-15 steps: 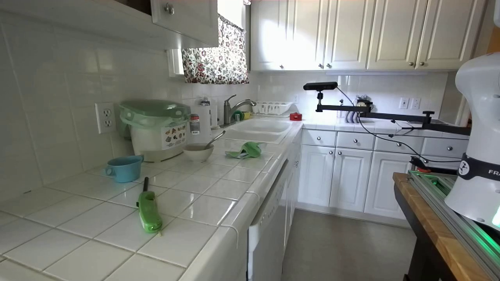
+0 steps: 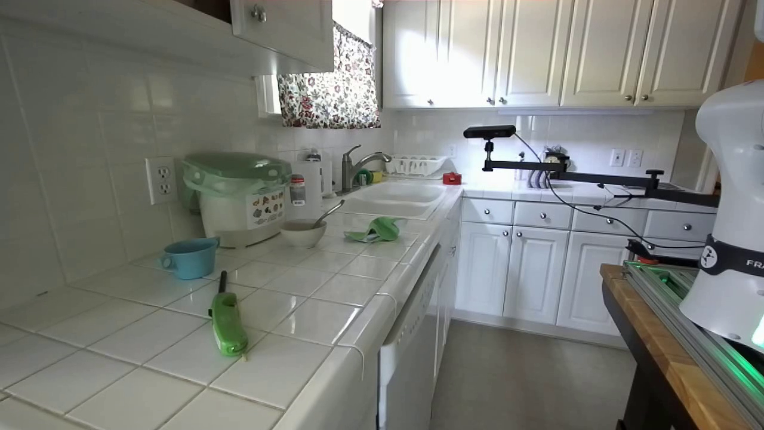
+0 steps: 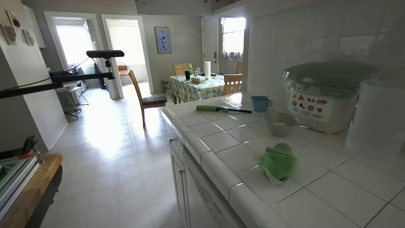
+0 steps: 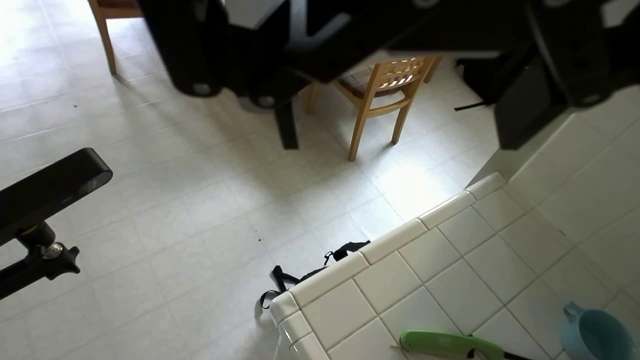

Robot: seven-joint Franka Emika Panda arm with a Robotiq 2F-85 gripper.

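Note:
High in the wrist view my gripper stands open, its dark fingers wide apart with only floor and a chair seen between them. It is out of both exterior views. Below it in the wrist view, a green lighter with a black nozzle (image 4: 441, 343) lies on the white tiled counter (image 4: 459, 258). The blue cup (image 4: 603, 337) is at the lower right corner. Exterior view 1 shows a pale bowl (image 2: 302, 233) with a spoon leaning in it, and a crumpled green cloth (image 2: 383, 229) farther along the counter.
A lidded white and green container (image 2: 240, 204) stands against the wall, beyond the cup. Past the cloth is the sink (image 2: 401, 193). Black camera arms (image 2: 594, 172) reach out over the floor. Bare tiles surround the lighter, and the counter's rounded edge (image 4: 393, 243) drops to the floor.

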